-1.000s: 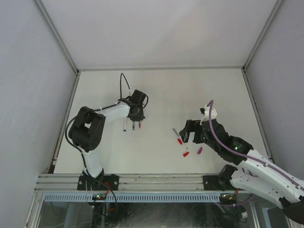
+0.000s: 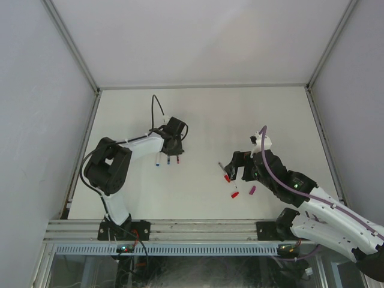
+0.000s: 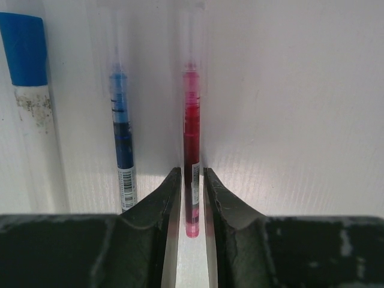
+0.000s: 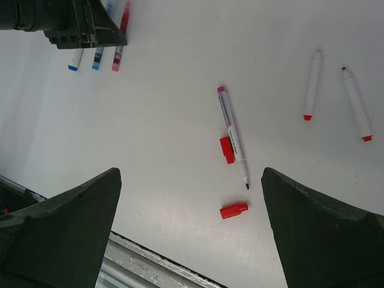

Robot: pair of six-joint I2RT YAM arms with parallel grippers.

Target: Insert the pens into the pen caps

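Note:
A red pen (image 3: 191,138) with a clear cap lies on the table in the left wrist view, alongside a blue pen (image 3: 123,144) and a blue-capped white marker (image 3: 36,108). My left gripper stands slightly open around the red pen's lower end, with a thin gap on each side. In the right wrist view, my right gripper is wide open and holds nothing. Beyond it lie a purple-ended marker (image 4: 231,129), two uncapped white markers, one red-ended (image 4: 312,87) and another (image 4: 357,105), and two loose caps, an upright red cap (image 4: 227,150) and a sideways red cap (image 4: 234,210).
A purple cap (image 2: 252,190) lies by the right gripper in the top view. Clear table (image 2: 201,180) separates the two arms. Metal rails (image 2: 198,229) run along the front edge, and walls enclose the sides and back.
The right arm looks almost unmoved.

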